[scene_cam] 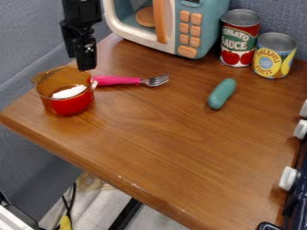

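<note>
My black gripper [84, 56] hangs at the upper left, just above and behind a red pot [67, 104] with a white round thing [70, 91] inside. Its fingers are dark and small, so whether they are apart cannot be told. A pink-handled fork [126, 80] lies to the right of the pot. A teal oblong object [222, 93] lies on the wooden table [156, 153].
A toy microwave [180, 22] stands at the back. Two cans, one red tomato [238, 40] and one yellow [274, 57], stand at the back right. A dark appliance with white knobs [295, 180] is at the right edge. The table's middle is clear.
</note>
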